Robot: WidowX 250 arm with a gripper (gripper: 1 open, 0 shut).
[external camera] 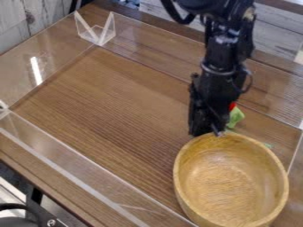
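Observation:
The black robot arm reaches down from the top into the right half of the table, its gripper (204, 122) low at the far edge of a large wooden bowl (228, 184). The fingertips are dark and hard to make out; nothing clearly shows held. Behind the arm, a red object with green (233, 116) is mostly hidden. A small bit of green shows at the bowl's right rim.
A clear plastic corner piece stands at the back left. The left and middle of the wooden table (95, 115) are clear. A wall runs along the back right.

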